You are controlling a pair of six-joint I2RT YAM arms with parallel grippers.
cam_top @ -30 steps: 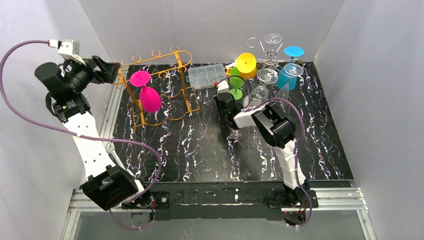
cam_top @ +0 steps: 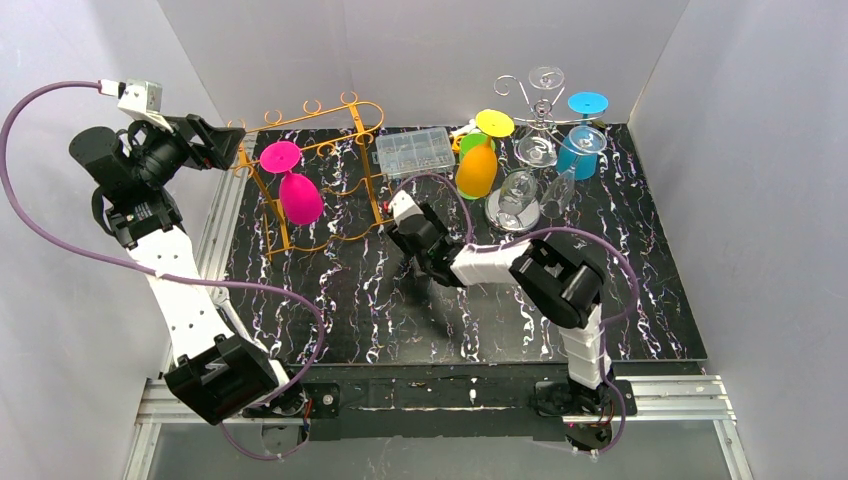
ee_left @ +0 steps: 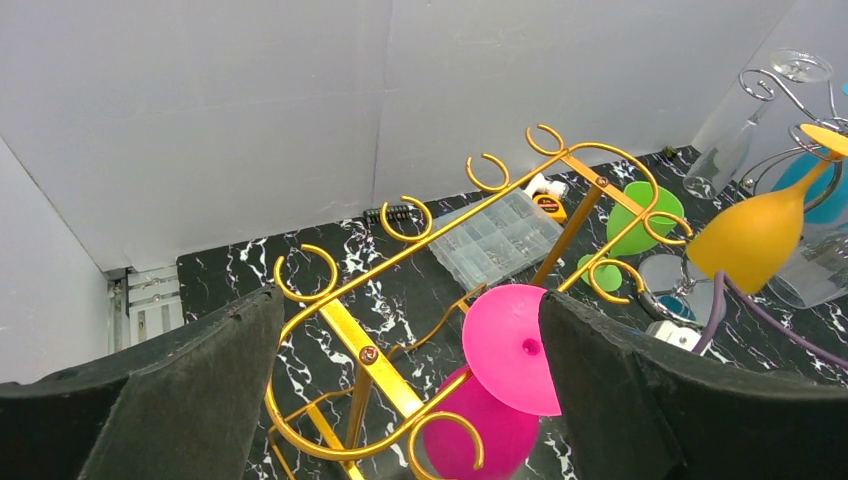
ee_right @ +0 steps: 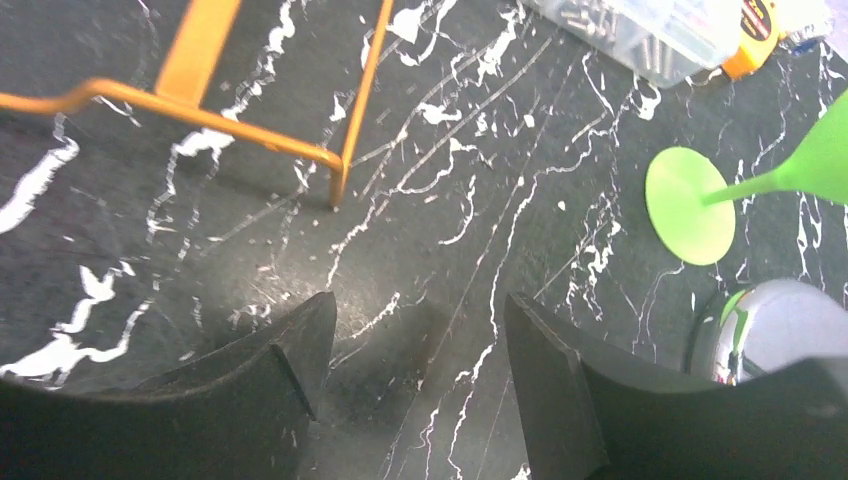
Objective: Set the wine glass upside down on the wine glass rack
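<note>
The green wine glass (ee_right: 690,207) stands upright on the black marbled table, to the right of my right gripper and outside its fingers. In the left wrist view its bowl (ee_left: 645,215) shows behind the golden rack (ee_left: 480,203). My right gripper has its fingers apart over bare marble, nothing between them. A pink glass (cam_top: 300,198) hangs upside down on the left part of the golden rack. By that rack's left end my left gripper is open; the rack end and the pink glass appear beyond its fingers, with neither held.
A silver stand (cam_top: 541,105) at the back right carries blue and clear glasses and an orange glass (cam_top: 477,170), hanging tilted. A clear parts box (cam_top: 413,153) lies at the back. The front of the table is clear.
My right gripper has moved left and toward the front, away from the green glass. The orange glass has swung, its bowl now lower.
</note>
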